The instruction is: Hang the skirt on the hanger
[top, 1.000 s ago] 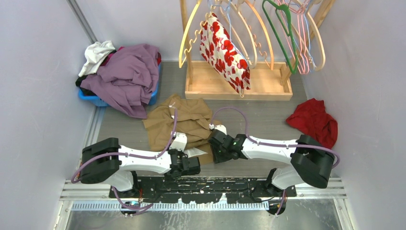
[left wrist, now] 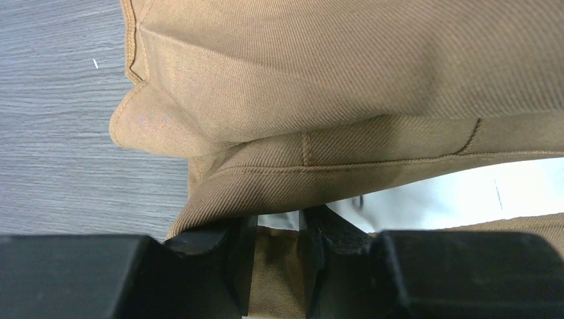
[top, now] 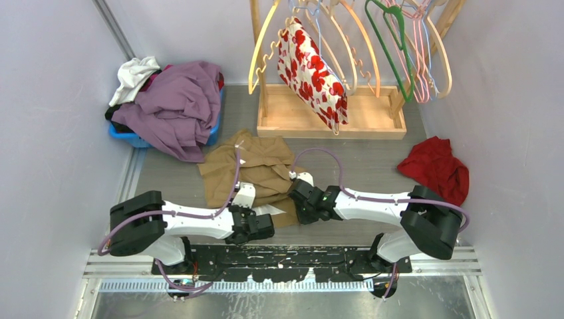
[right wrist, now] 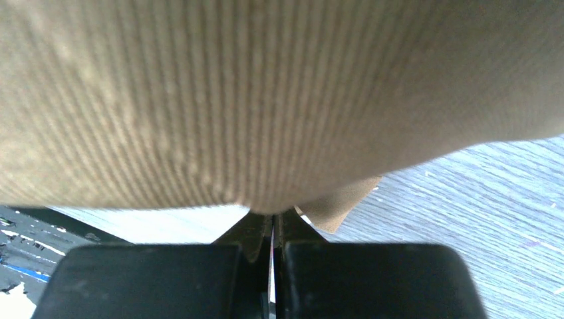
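The brown skirt (top: 256, 159) lies crumpled on the floor in front of the rack, its near end under both arms. In the left wrist view, a strip of white (left wrist: 452, 199) shows between two layers of the skirt. My left gripper is at those layers, partly open; a gap shows between its fingers, with brown cloth behind, and a fold covers part of one finger (left wrist: 226, 229). My right gripper is shut on the skirt's edge, and cloth fills most of that view. Several hangers, including a yellow hanger (top: 263, 46) and a green hanger (top: 392, 40), hang on the rack.
A flowered red-and-white garment (top: 309, 73) hangs on the wooden rack (top: 299, 131). A blue basket (top: 136, 141), heaped with purple and white clothes, stands at the left. Red cloth (top: 435, 169) lies at the right, with bare floor between it and the skirt.
My left gripper has shifted slightly to the left over the skirt. The right arm has barely moved, and the skirt lies almost as before.
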